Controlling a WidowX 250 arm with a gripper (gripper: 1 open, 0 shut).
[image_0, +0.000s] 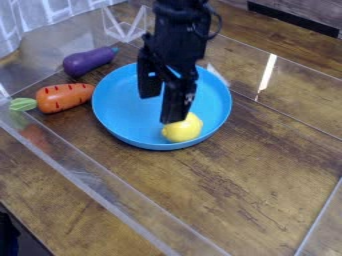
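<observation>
A blue bowl sits on the wooden table, with a yellow object, like a lemon, lying in its front right part. My black gripper comes down from the top over the bowl, open, its fingers apart above and just behind the yellow object. An orange carrot with a green top lies left of the bowl, and a purple eggplant lies behind it at the upper left.
The wooden table is bare on the right and in front. Clear transparent walls run along the left side and the right.
</observation>
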